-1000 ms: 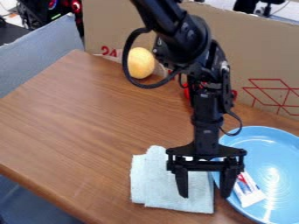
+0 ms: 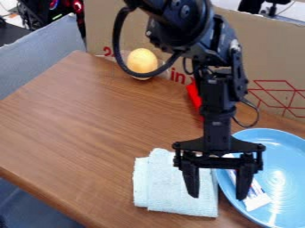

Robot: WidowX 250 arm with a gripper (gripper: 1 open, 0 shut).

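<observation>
My gripper (image 2: 217,182) hangs low over the right edge of a folded white cloth (image 2: 163,189) and the left side of a blue plate (image 2: 292,167), its two fingers spread apart. On the plate, under and beside the right finger, lies a white packet (image 2: 255,198) with some printing, partly hidden by the gripper. I see nothing held between the fingers.
A yellow round object (image 2: 142,61) sits at the back before a cardboard box (image 2: 268,67). A red object (image 2: 193,96) is partly behind my arm. The left and middle of the wooden table (image 2: 78,125) are clear.
My arm and gripper have risen slightly since a second ago. The cloth, plate and packet look unmoved.
</observation>
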